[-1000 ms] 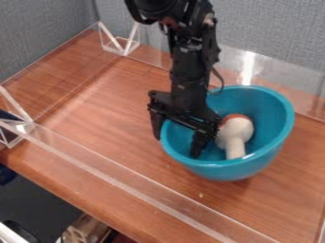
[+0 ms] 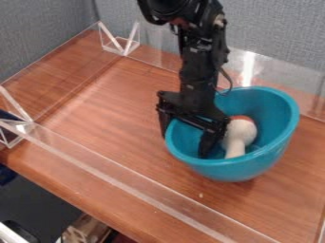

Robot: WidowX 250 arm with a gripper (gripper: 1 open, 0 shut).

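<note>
A black robot arm reaches down from the top centre, and my gripper (image 2: 193,133) is lowered into a teal bowl (image 2: 267,152) on the wooden table. Its fingers are open, partly hidden by the bowl and the arm itself. Inside the bowl, to the right of the gripper, lies a white object with a round tan-pink end (image 2: 238,135), shaped like a mushroom or pestle.
Clear plastic barriers run along the table's edges, with white brackets at the back left and left side. The wooden surface (image 2: 114,123) left of the bowl is bare. A dark floor shows at the lower left.
The bowl has shifted slightly to the right, along with the gripper and the object inside, which has also changed its angle a little.
</note>
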